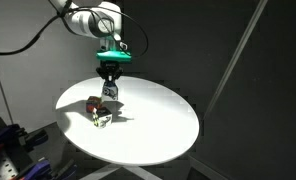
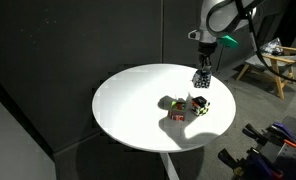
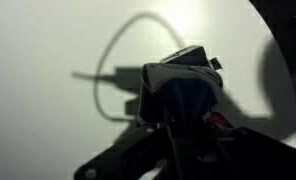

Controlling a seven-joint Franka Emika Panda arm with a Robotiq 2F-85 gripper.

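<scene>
Above the white round table [image 1: 153, 128] hangs a dark grey, patterned, soft-looking item [image 1: 110, 90], with my gripper [image 1: 110, 77] shut on its top. From the other side, the item [image 2: 201, 78] hangs below the gripper [image 2: 204, 63] and shows a dark checked face. In the wrist view the item [image 3: 183, 90] looks like bunched dark cloth or a pouch, and it hides most of the fingers. Two small boxes stand on the table near it: a red and dark one [image 1: 93, 104] and a dark and white one [image 1: 103, 117].
The rest of the tabletop [image 2: 128, 95] is bare, widest on the side away from the boxes. A wooden chair [image 2: 273, 65] stands beyond the table. A dark cable loops from the arm [image 1: 108, 22].
</scene>
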